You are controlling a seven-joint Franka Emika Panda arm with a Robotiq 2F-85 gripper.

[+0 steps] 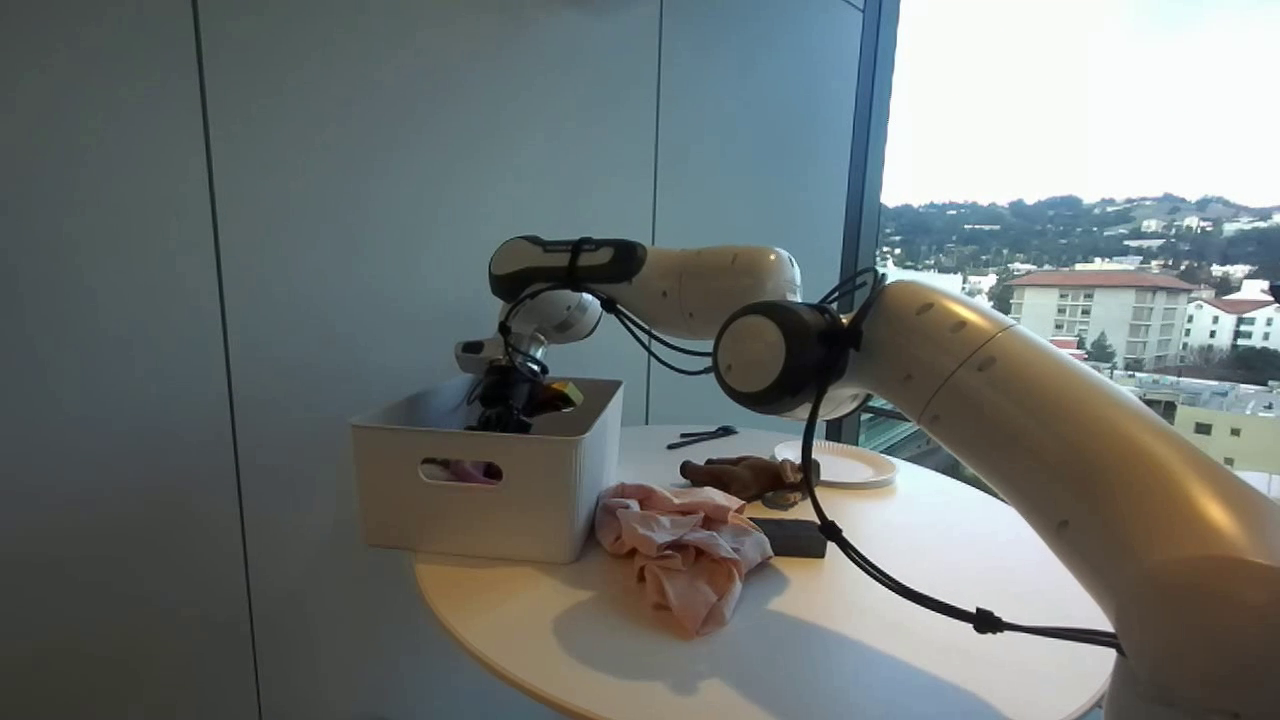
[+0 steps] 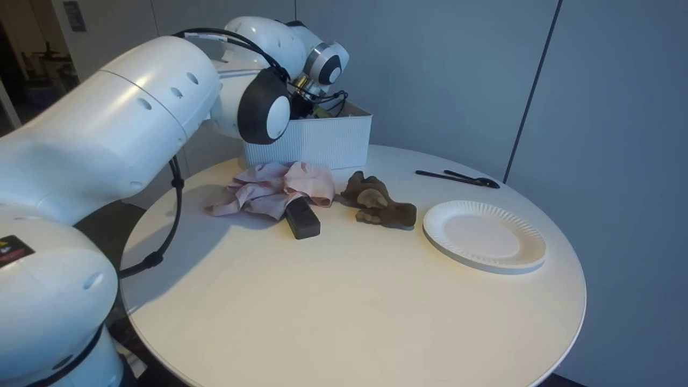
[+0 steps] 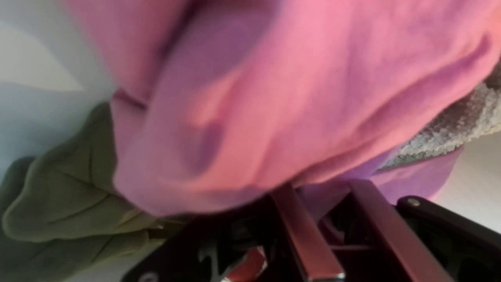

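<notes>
Inside the white bin (image 1: 474, 498), at the table's far left in exterior view 1, my gripper is lowered among soft things. Its two fingers (image 3: 305, 235) stand apart, with a gap that shows purple fabric (image 3: 324, 197) between or behind them. Pink cloth (image 3: 282, 103) bulges across most of the wrist view, right against the fingers. To its left lies a dark green, leaf-shaped cloth item (image 3: 70, 188). A grey fuzzy item (image 3: 451, 122) shows at the right. The bin walls hide my fingertips from both exterior views.
Outside the bin, a crumpled pale pink cloth (image 2: 277, 187) lies by a dark block (image 2: 301, 218). Further over are a brown plush toy (image 2: 380, 201), a white paper plate (image 2: 487, 235) and black utensils (image 2: 458, 178). The front of the table (image 2: 361, 309) is bare.
</notes>
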